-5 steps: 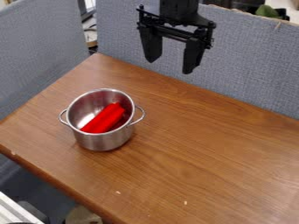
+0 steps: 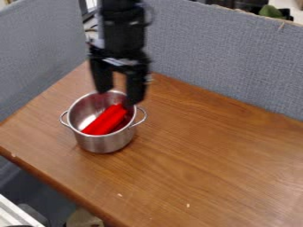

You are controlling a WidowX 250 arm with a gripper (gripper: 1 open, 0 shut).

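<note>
A steel pot (image 2: pixel 89 133) with two side handles stands on the left of the wooden table, and a red elongated object (image 2: pixel 109 119) lies inside it. My black gripper (image 2: pixel 120 85), blurred by motion, is open above the pot's back part, with its fingers apart and nothing seen between them.
The wooden table (image 2: pixel 207 168) is bare to the right of the pot. Grey padded walls (image 2: pixel 225 49) bound it at the back and left. A few partly visible objects lie beyond the lower left edge.
My gripper has come from the back right toward the left and front, down to just above the pot. The pot and the red object have not moved.
</note>
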